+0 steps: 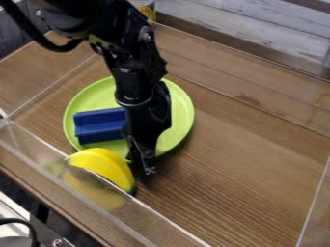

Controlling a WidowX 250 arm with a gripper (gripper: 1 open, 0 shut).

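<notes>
My black gripper (139,154) reaches down over the green plate (175,108), its fingertips low at the plate's front edge, just right of a yellow object (100,166). I cannot tell whether it is open, shut, or holding anything; the dark fingers overlap one another. A blue block (98,126) lies on the left of the plate, partly behind the arm. The yellow object sits at the plate's front, partly seen through a clear edge.
The wooden table (245,145) is free to the right and behind. A pale planked wall (258,24) runs along the back, with a can (145,12) behind the arm. A clear barrier edge crosses the front left.
</notes>
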